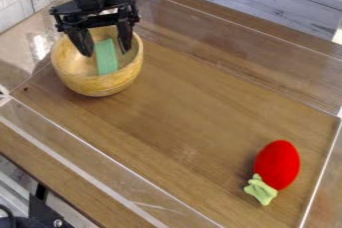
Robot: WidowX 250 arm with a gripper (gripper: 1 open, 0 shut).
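Note:
A wooden bowl (96, 80) sits at the upper left of the table with a light green object (106, 58) lying in it. My black gripper (104, 44) is over the bowl, its open fingers reaching down on either side of the green object; whether they touch it I cannot tell. A red object with a pale green top (277, 164) lies at the lower right.
The wooden table (187, 122) is clear through the middle. Pale panels stand along the back and the upper left.

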